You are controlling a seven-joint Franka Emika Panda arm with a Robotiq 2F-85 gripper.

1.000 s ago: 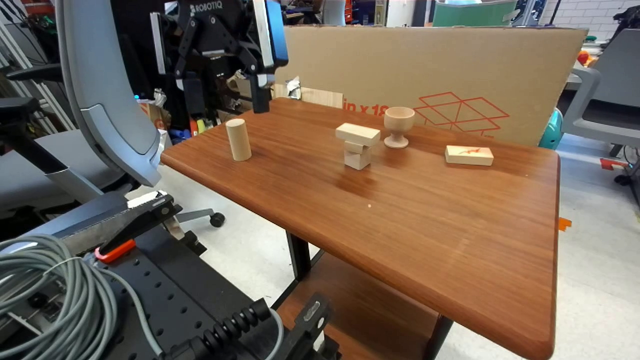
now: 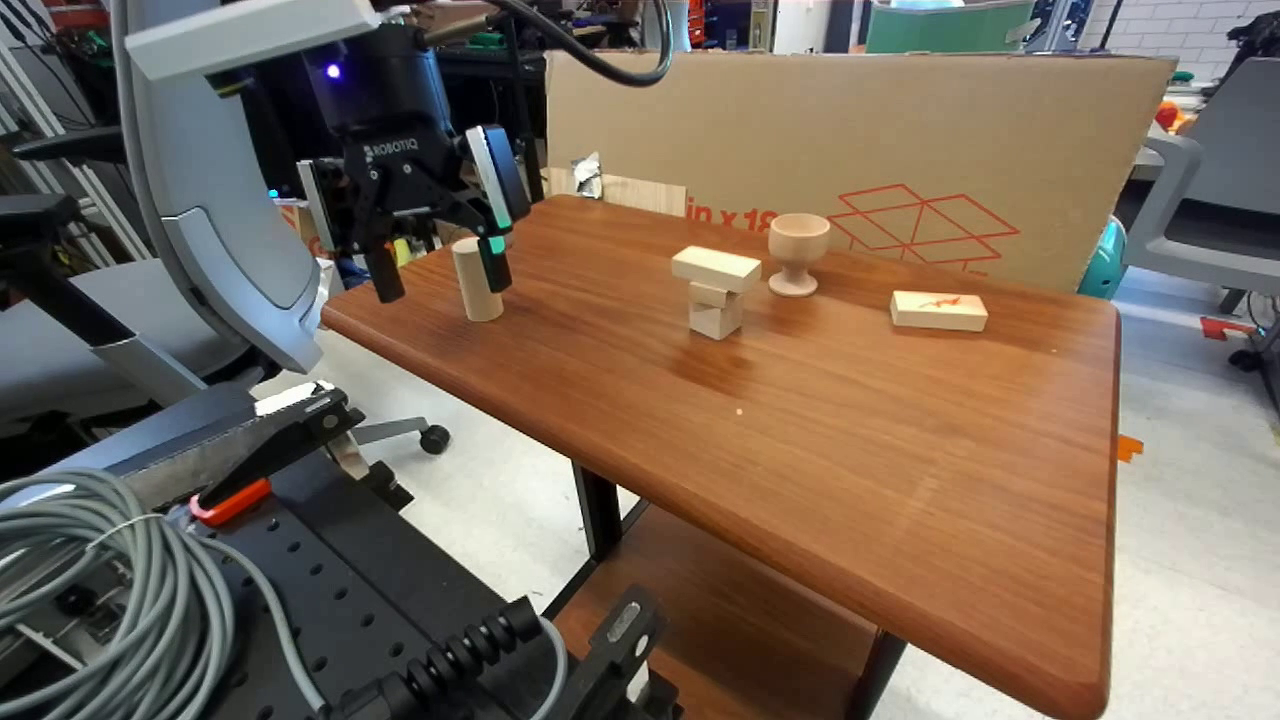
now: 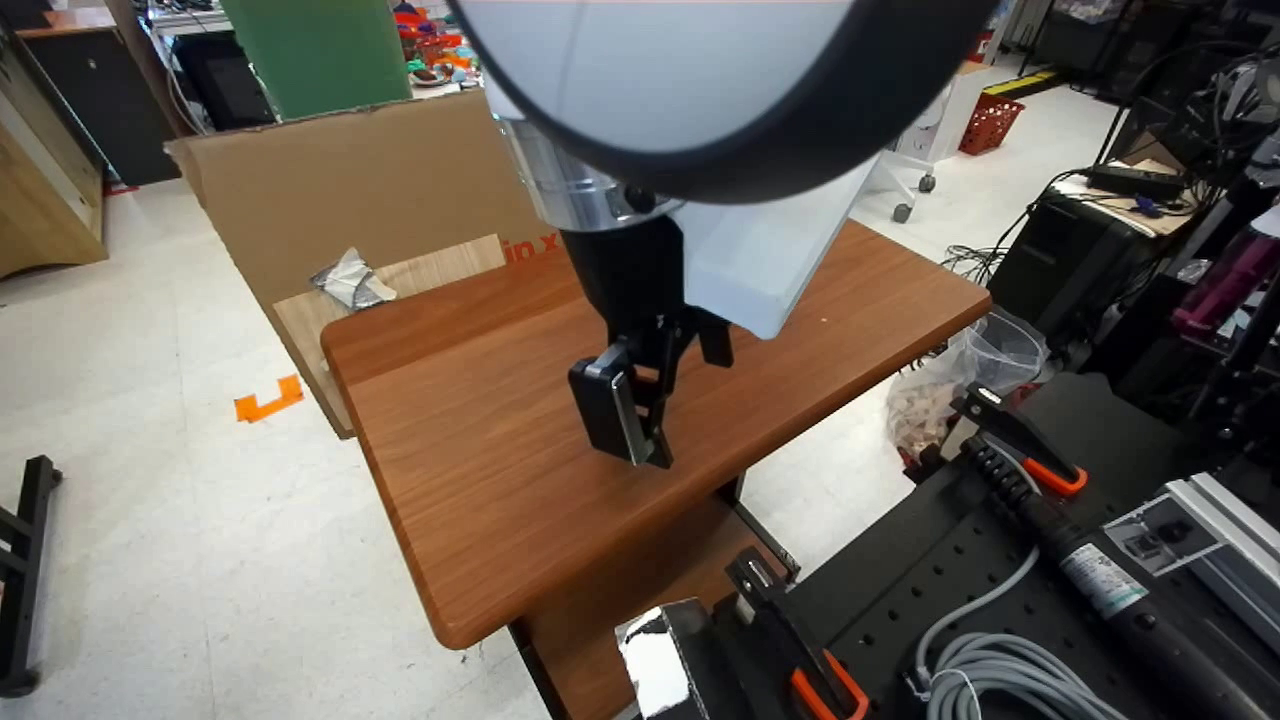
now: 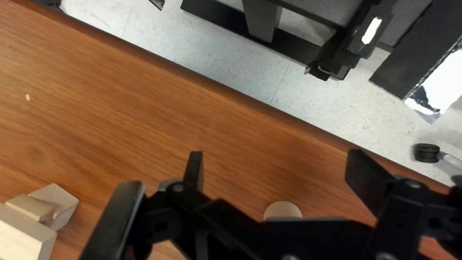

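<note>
A pale wooden cylinder point(image 2: 473, 288) stands upright near the table's left end, and its round base shows low in the wrist view. My gripper point(image 2: 440, 270) is open, fingers pointing down. In exterior view 1 one fingertip overlaps the cylinder's right side; whether they touch, I cannot tell. From the wrist, the cylinder appears between the spread fingers, closer to the gripper's body than to the fingertips, with its upper part hidden. A small stack of wooden blocks point(image 2: 716, 314) carries a longer flat block point(image 2: 717, 266) on top. Behind it is a wooden goblet point(image 2: 797, 246).
Another flat block point(image 2: 938, 314) with red marks lies toward the right of the table point(image 2: 864, 480). A cardboard sheet point(image 2: 720, 132) walls off the back. The table's front half is bare. In exterior view 2 the arm hides the wooden pieces.
The gripper has come down and slightly left in exterior view 1, from above the cylinder to around its upper height. It stays open. The wooden pieces have not moved.
</note>
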